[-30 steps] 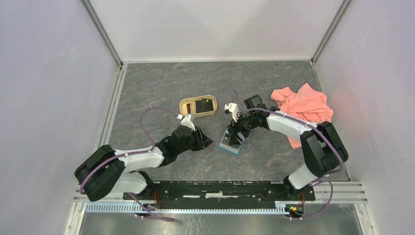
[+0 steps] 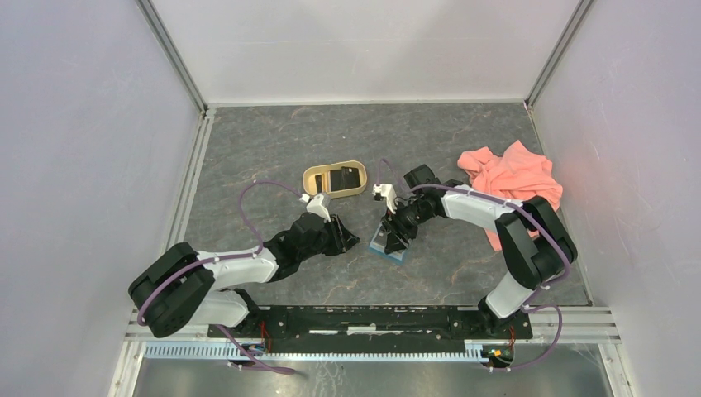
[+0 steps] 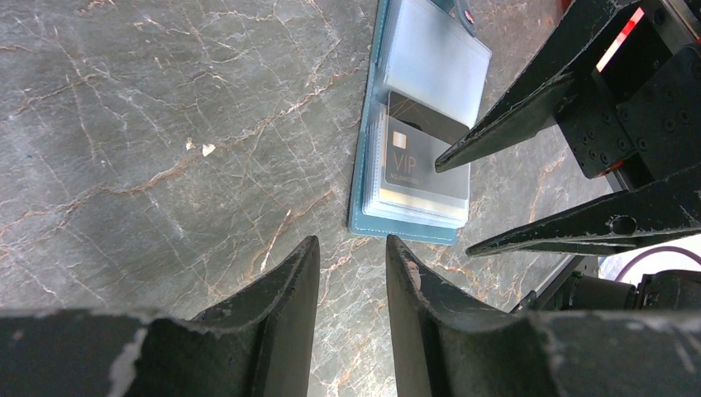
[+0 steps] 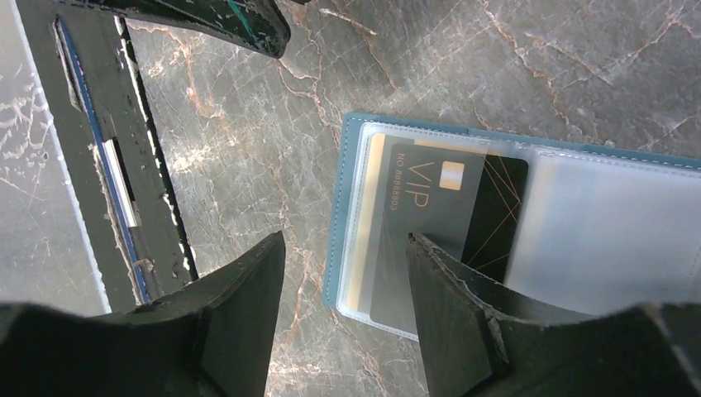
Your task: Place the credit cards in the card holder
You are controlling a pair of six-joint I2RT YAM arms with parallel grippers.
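The blue card holder (image 3: 360, 190) lies open on the table, a grey VIP card (image 4: 413, 198) and a dark card (image 4: 494, 207) in its clear sleeves. My right gripper hangs over the holder's end, fingers apart, nothing visibly between them; one finger overlaps the VIP card in the right wrist view. My left gripper is just left of the holder, fingertips part open over bare table.
A tan tray (image 2: 314, 170) with dark cards sits behind the grippers. A pink cloth (image 2: 517, 172) lies at the right. The back and left of the table are clear.
My right gripper has shifted toward the front of the table and slightly left over the holder. The left arm is nearly still.
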